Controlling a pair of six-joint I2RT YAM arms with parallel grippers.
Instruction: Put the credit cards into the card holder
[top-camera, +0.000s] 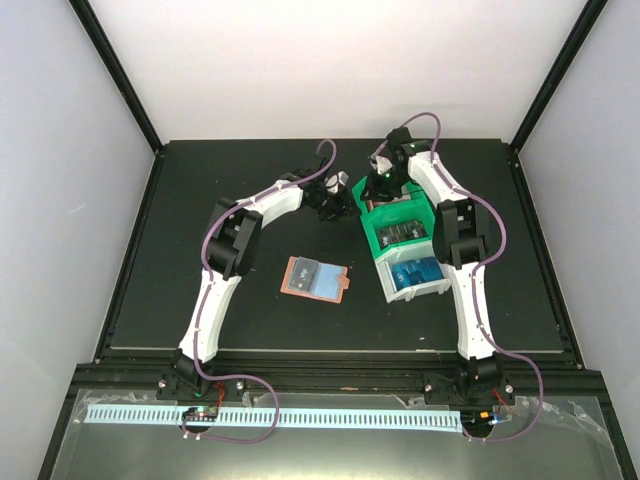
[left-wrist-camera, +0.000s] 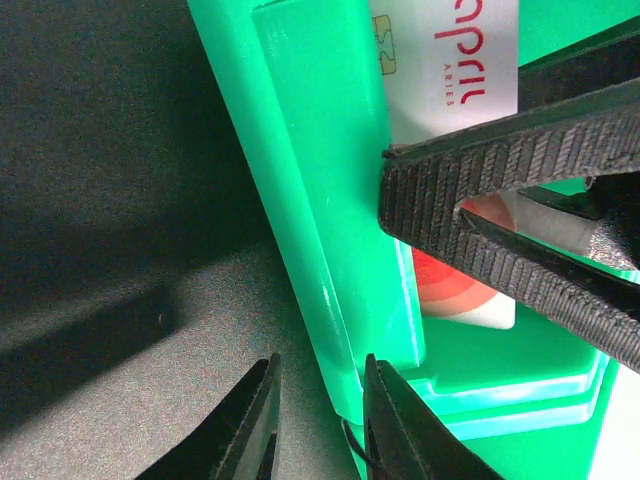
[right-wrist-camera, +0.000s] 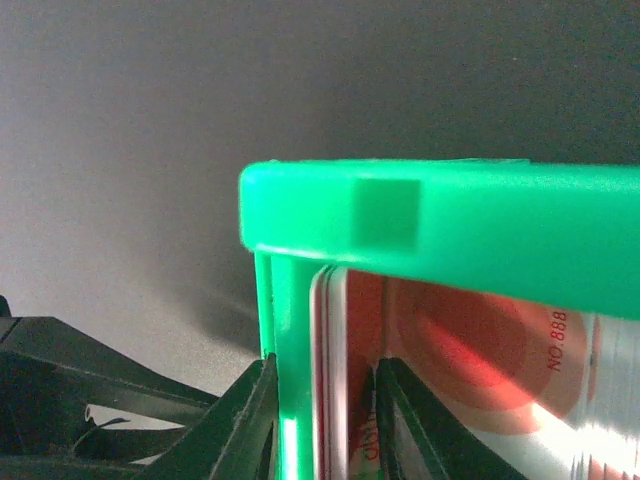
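The card holder (top-camera: 343, 284), peach-edged with a grey card panel and a pale blue panel, lies open on the black table in the top view. Farther back, a green bin (top-camera: 371, 237) carries red and white cards (left-wrist-camera: 440, 100) in its rear compartment. Over that compartment is my right gripper; the bin's wall and card edges show between its fingertips, but whether it clasps them is unclear. Against the bin's left side stands my left gripper, with table and a bit of green wall in its narrow gap. Its grip on the wall cannot be made out.
Dark cards fill the bin's middle compartment (top-camera: 402, 232). In front of it, a white bin (top-camera: 391, 291) contains blue cards. The table (top-camera: 200, 320) is bare around the card holder and along the left.
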